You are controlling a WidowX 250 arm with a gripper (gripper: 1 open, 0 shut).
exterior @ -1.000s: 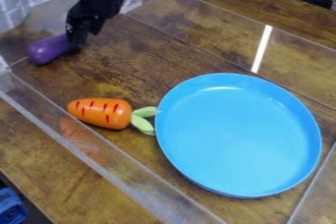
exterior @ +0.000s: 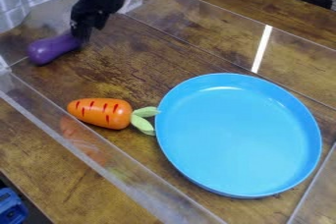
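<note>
A purple eggplant (exterior: pixel 53 49) lies at the upper left of the wooden table. My black gripper (exterior: pixel 86 28) is low at that eggplant's right end, partly over it; whether its fingers are open or shut on it is unclear. An orange toy carrot (exterior: pixel 100 112) with pale green leaves lies lower left of centre, beside a large round blue plate (exterior: pixel 238 135) on the right, which is empty.
Clear plastic walls edge the work area along the left, bottom and right. A blue object (exterior: pixel 8 206) sits outside at the bottom left corner. The table's middle, above the plate, is clear.
My gripper has shifted very slightly at the eggplant's end; the carrot and plate are unchanged.
</note>
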